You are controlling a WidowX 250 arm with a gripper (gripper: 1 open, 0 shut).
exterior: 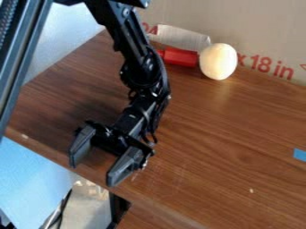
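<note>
My black gripper [98,156] hangs low over the near-left edge of the wooden table, its two fingers spread open with nothing visible between them. At the back of the table, behind the arm, lie a white egg-shaped object [217,60], a red block [180,57] and a pale cylinder [182,37].
The wooden table [227,143] is largely clear on the right, apart from a small blue piece [300,154] at its right. Cardboard [269,27] stands behind. A light blue surface [36,179] lies beyond the left edge, and a metal rail runs along the upper left.
</note>
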